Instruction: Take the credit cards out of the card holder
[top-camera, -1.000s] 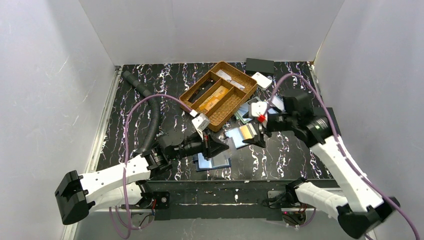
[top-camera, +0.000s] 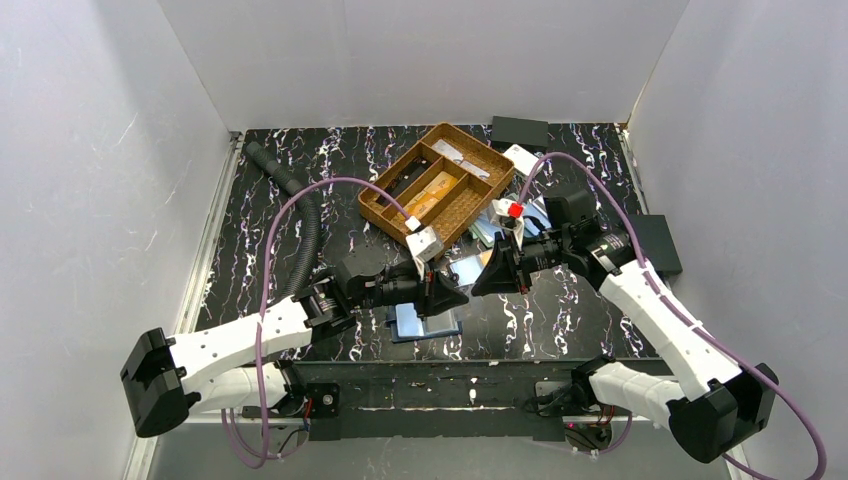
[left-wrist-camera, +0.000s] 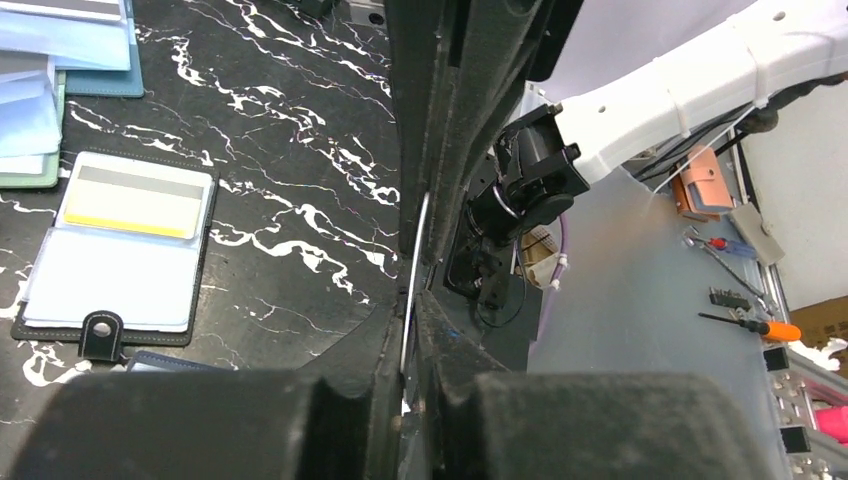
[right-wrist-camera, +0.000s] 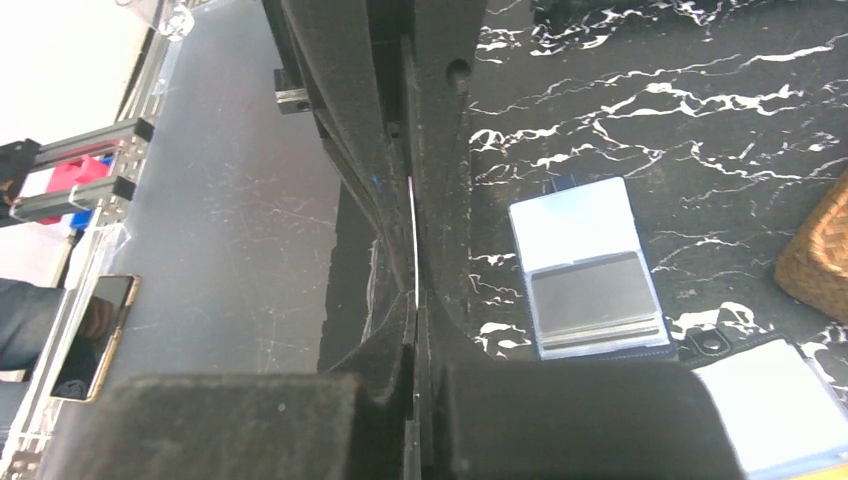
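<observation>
Mid-table in the top view, my left gripper (top-camera: 449, 297) and right gripper (top-camera: 487, 283) face each other, tips nearly meeting. A thin card (left-wrist-camera: 413, 280) stands edge-on between the left gripper's fingers; whether they grip it is unclear. In the right wrist view the right gripper is shut on that thin card (right-wrist-camera: 413, 240). Below lie an open card holder with clear sleeves (right-wrist-camera: 590, 300) and another holder with a yellow card (left-wrist-camera: 130, 210). More holders with blue sleeves (left-wrist-camera: 20, 120) lie at the upper left of the left wrist view.
A wicker tray (top-camera: 460, 215) with compartments sits behind the grippers. A grey hose (top-camera: 305, 250) runs along the left, dark boxes (top-camera: 520, 130) lie at the back and right. Bare marble (top-camera: 570, 320) shows at the front right.
Both grippers have closed in on each other: the left moved right, the right moved left and forward. The card that showed between them is now edge-on, and the right gripper has shut on it.
</observation>
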